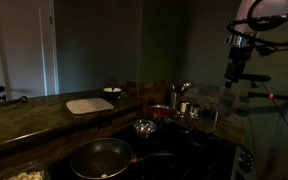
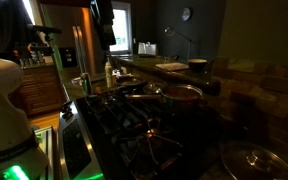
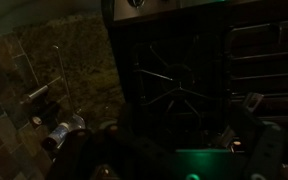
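Observation:
High at the right of exterior view 1, my gripper [image 1: 232, 82] hangs above the stove, well clear of everything below. The exterior view 2 shows the arm [image 2: 9, 110] close to the camera at the left. A dark frying pan [image 1: 102, 157] rests on the near end of the stove with a small pale bit in it. Behind it stands a shiny metal bowl [image 1: 145, 128], and a red pot [image 2: 183, 97] sits further along. Beneath the wrist camera lies a bare burner grate [image 3: 174, 90]. The fingers are too dark to make out.
A pale board [image 1: 89, 106] and a small dark bowl [image 1: 112, 91] lie on the raised counter. A glass lid [image 2: 256, 162] is at the near right of exterior view 2. Bottles [image 3: 64, 132] stand beside the stove. The air round the gripper is free.

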